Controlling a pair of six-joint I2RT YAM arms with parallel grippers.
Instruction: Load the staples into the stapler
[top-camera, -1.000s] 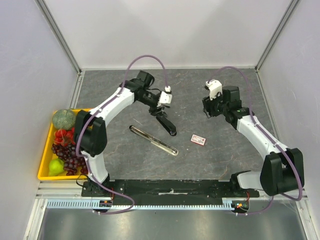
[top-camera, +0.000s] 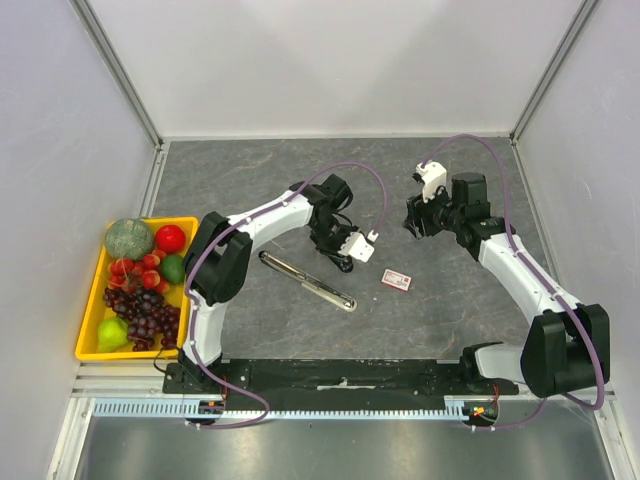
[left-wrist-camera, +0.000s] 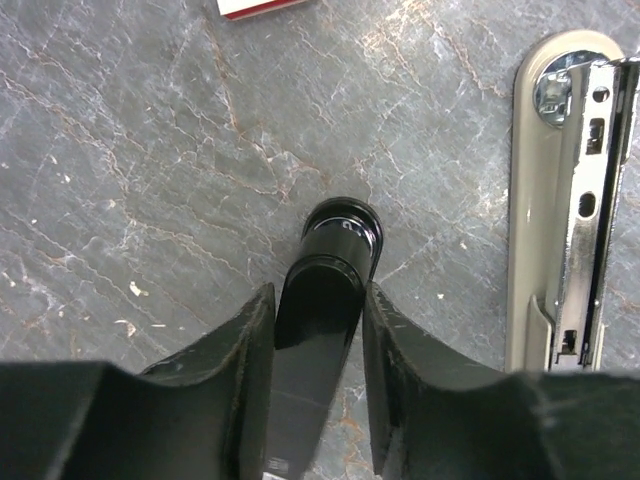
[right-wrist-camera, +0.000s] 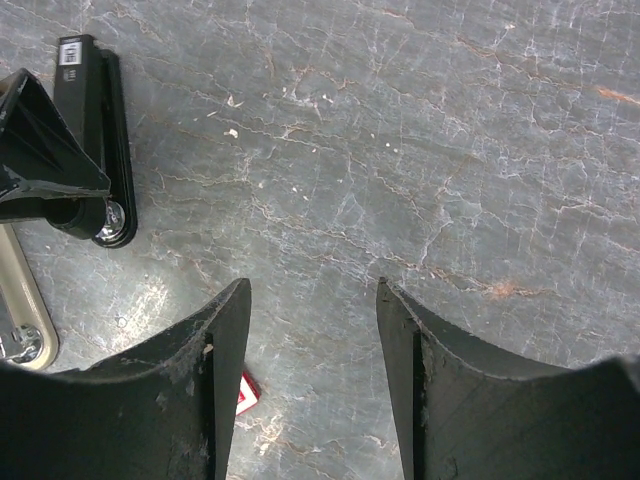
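My left gripper (top-camera: 335, 250) is down over the black stapler, whose rounded end (left-wrist-camera: 340, 240) shows between its fingers in the left wrist view; whether they grip it is unclear. Alongside lies an opened pale metal stapler part (top-camera: 307, 280), with a chrome channel (left-wrist-camera: 585, 210). A small red-and-white box, apparently staples (top-camera: 396, 280), lies right of these on the table. My right gripper (top-camera: 420, 222) stands open above empty table at the right, nothing between its fingers.
A yellow basket (top-camera: 90, 340) of fruit sits at the far left. The grey table (top-camera: 450, 300) is otherwise mostly clear, with walls at the back and sides.
Over the last second my left gripper has come down and toward the front onto the black stapler. The right arm has shifted slightly.
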